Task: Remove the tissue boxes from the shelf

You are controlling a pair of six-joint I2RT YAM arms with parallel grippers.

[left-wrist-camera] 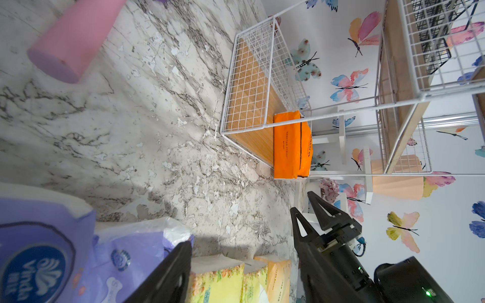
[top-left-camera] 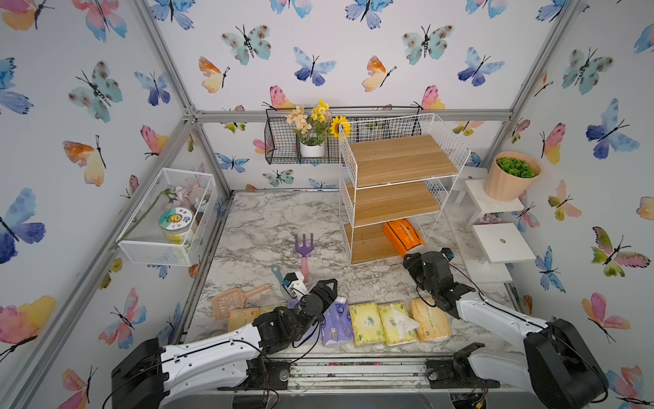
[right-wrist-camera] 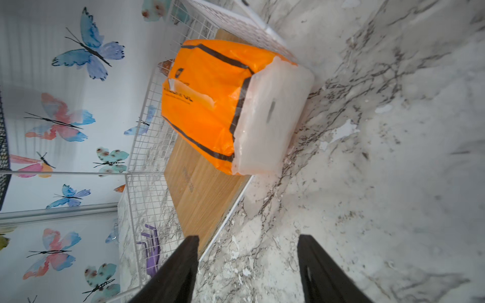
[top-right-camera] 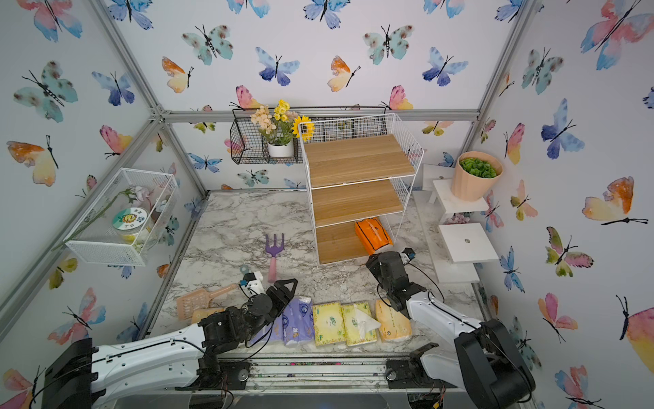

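Observation:
An orange tissue pack [top-left-camera: 402, 236] lies on the bottom wooden board of the white wire shelf [top-left-camera: 396, 156], at its right end, with a whitish end facing out in the right wrist view [right-wrist-camera: 270, 116]. My right gripper is open just in front of it, empty, over bare marble. Several tissue packs, purple [top-left-camera: 336, 320], yellow [top-left-camera: 366, 323] and tan [top-left-camera: 429, 319], lie in a row along the front edge. My left gripper hangs open over that row, nothing between its fingers. The shelf's two upper boards are bare.
A pink-handled fork [top-left-camera: 304, 259] and a slotted turner [top-left-camera: 228, 303] lie on the left of the counter. White side stands [top-left-camera: 498, 240] with a plant pot [top-left-camera: 511, 178] are at the right; wire baskets hang on the back and left walls. The counter's back left is clear.

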